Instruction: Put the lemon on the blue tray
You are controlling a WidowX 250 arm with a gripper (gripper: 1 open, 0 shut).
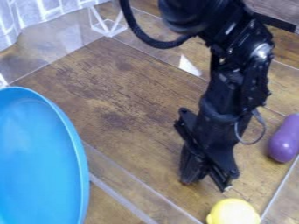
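The yellow lemon [233, 212] lies on the table at the bottom edge of the view, partly cut off by the frame. Behind it, low over the wood, is my black gripper [205, 182], pointing down. Its fingers are shut with nothing seen between them, and the lemon is outside them, just to the front and right. At the left, the blue tray [41, 153] is partly out of frame and looks empty where it shows.
A purple eggplant-like object [285, 140] rests at the right edge, beside the arm. A clear stand [108, 19] and white cloth [41, 12] are at the back left. Bare wooden table [111, 101] stretches between tray and gripper.
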